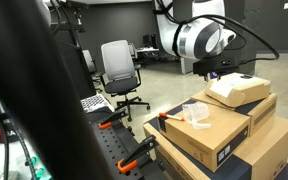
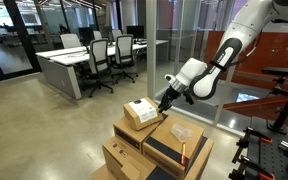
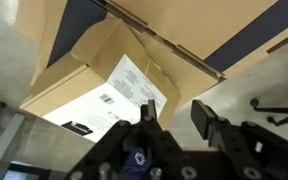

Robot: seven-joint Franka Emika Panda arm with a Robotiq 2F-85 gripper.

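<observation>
My gripper is open, with nothing between its fingers. It hangs by the near edge of a small cardboard box [image 1: 248, 91], which sits on top of larger boxes. A white printed sheet or label [image 3: 136, 82] lies on that box, close to one finger in the wrist view. Beside the arm, a clear plastic container [image 1: 196, 112] rests on a lower box top. A red-orange slim object [image 1: 171, 116] lies to its left. Whether the fingers touch the small box cannot be told.
Large cardboard boxes [image 2: 164, 153] form a stepped stack under these things. A black cable arcs from the arm over the small box. Office chairs [image 1: 121, 72] and desks stand behind, with open floor [image 2: 59, 115] left of the stack.
</observation>
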